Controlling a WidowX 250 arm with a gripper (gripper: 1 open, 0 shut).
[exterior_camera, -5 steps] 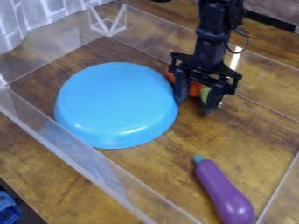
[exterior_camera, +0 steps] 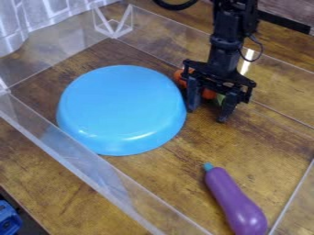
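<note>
My black gripper (exterior_camera: 211,92) is low at the upper middle, just right of a large blue disc-like object (exterior_camera: 120,108). An orange-red object (exterior_camera: 196,79) and a small green object (exterior_camera: 222,100) lie around and behind its fingers, partly hidden. I cannot tell whether the fingers hold either. A purple eggplant-like object (exterior_camera: 233,197) lies at the lower right.
The wooden surface (exterior_camera: 98,193) is bounded by clear walls. There is free room at the right and lower middle. A small blue object (exterior_camera: 7,220) sits at the bottom left corner, beyond the clear wall.
My gripper has shifted slightly down and to the right over about the last second. The blue, orange-red and purple objects look unmoved.
</note>
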